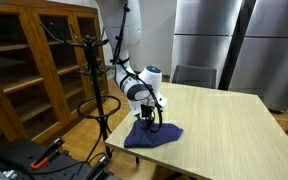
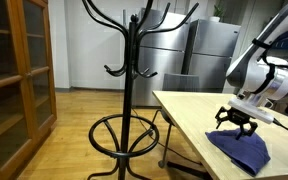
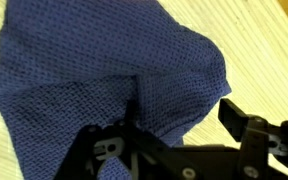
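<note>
A dark blue cloth [image 1: 149, 136] lies crumpled near the table's front left edge. In the wrist view the cloth [image 3: 94, 65] fills the left and middle, with a fold running across it. My gripper [image 1: 148, 122] is low over the cloth's far part, its fingers pointing down. In exterior view 2 the gripper [image 2: 245, 128] appears just above the cloth [image 2: 242, 150], close to its far edge. Its fingers stand wide apart in the wrist view, with the cloth below and between them. Whether a fingertip touches the fabric, I cannot tell.
The pale wooden table [image 1: 229, 120] is bare to the right of the cloth. A black coat stand [image 2: 130, 90] rises beside the table's left edge. A grey chair [image 1: 194, 78] stands behind the table, and wooden cabinets [image 1: 24, 75] line the left.
</note>
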